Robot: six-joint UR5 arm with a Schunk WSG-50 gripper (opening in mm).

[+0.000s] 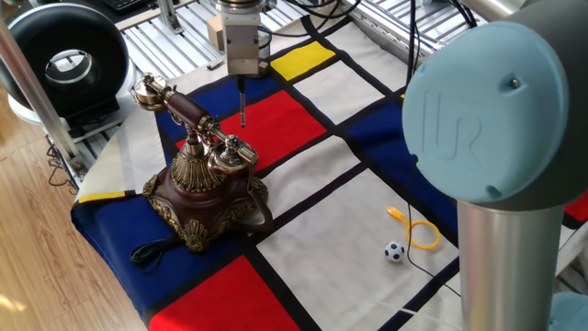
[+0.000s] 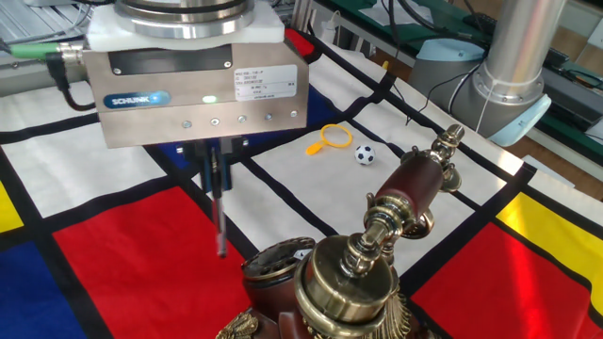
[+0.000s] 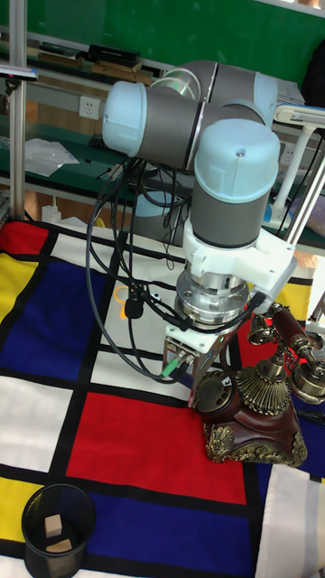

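Observation:
My gripper [image 2: 222, 252] points down beside the vintage telephone, its slim fingers together and nothing visible between them. In exterior view 1 its tip [image 1: 243, 125] hangs near the phone's handset, over the red patch of the cloth. The brown and brass telephone [image 1: 195, 175] stands upright with its handset on the cradle. A small black-and-white ball [image 1: 394, 251] lies beside a yellow-orange ring with a handle [image 1: 424, 234] on a white patch. In exterior view 3 the fingertips are mostly hidden by the gripper body and phone.
A black mesh cup [image 3: 58, 530] with wooden blocks [image 3: 55, 526] inside stands near the cloth's corner. The telephone's black cord [image 1: 158, 250] lies by its base. Cables hang along the arm. Much of the colour-block cloth [image 1: 312, 221] is bare.

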